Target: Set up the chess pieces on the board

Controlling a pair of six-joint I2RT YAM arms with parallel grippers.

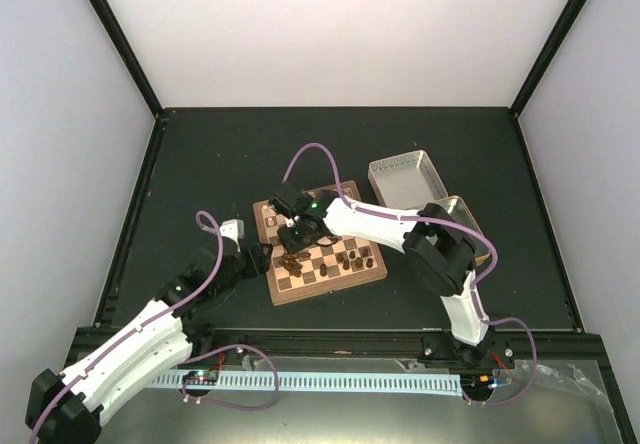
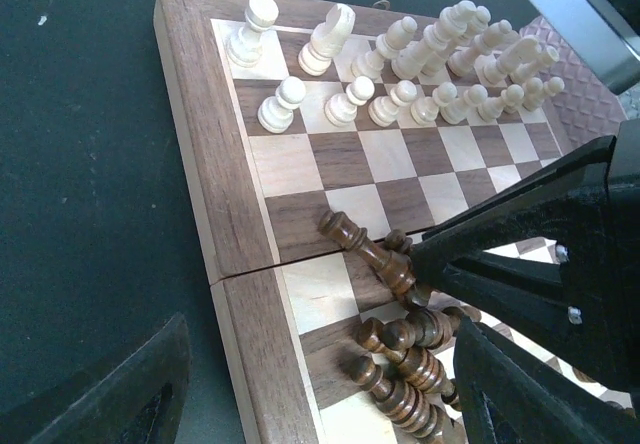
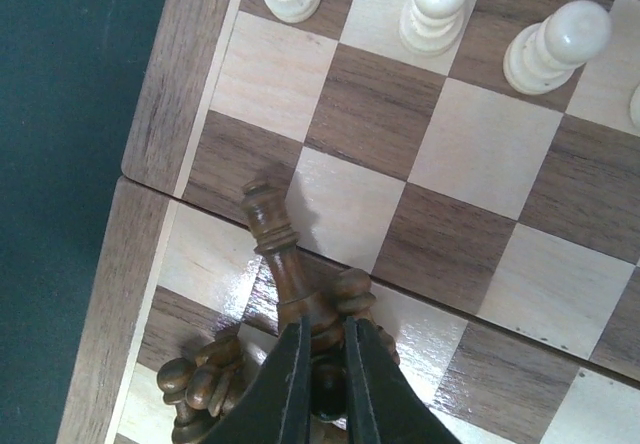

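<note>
The wooden chessboard [image 1: 350, 276] carries upright white pieces [image 2: 330, 39] on its far squares. Dark brown pieces [image 2: 400, 384] lie heaped on their sides at the near left. Over this heap my right gripper is shut on a dark piece, largely hidden by the fingers; a long brown piece [image 3: 275, 219] lies just beyond the fingertips, pointing away. My left gripper [image 1: 258, 256] is open beside the board's left edge, its fingers low in the left wrist view. Several dark pieces stand on the board's right half in the top view.
Two trays, an upper one [image 1: 405, 179] and a lower one partly behind my right arm, sit right of the board. The dark table [image 1: 200, 154] is clear at the back left.
</note>
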